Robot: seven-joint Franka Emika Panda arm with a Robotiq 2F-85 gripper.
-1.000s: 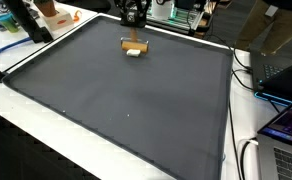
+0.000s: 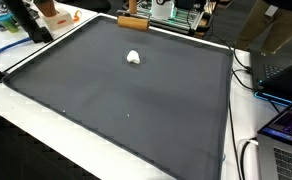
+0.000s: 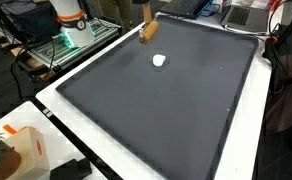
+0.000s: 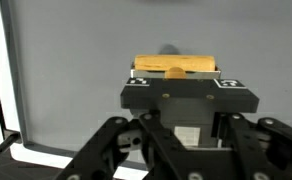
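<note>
A wooden bar with an upright handle, like a T-shaped tool (image 2: 132, 22), is at the far edge of the grey board (image 2: 116, 90). In the wrist view my gripper is shut on this tool's handle, and its orange bar (image 4: 174, 63) shows just beyond the fingers. Exterior view 2 has the same tool (image 3: 149, 32) near the board's far left edge; whether it touches the board I cannot tell. A small white piece (image 2: 134, 57) lies on the board, apart from the bar, and appears again as a white spot (image 3: 159, 60).
Most of the board is bare. A laptop (image 2: 286, 158) and a keyboard (image 2: 284, 78) flank it on the right in exterior view 1. Cables run along that side. In exterior view 2 a potted plant and a cream box stand at the near left.
The tool has moved away from the white piece toward the board's far edge, and the gripper has left exterior view 1. The white piece, partly covered by the bar before, now lies clear.
</note>
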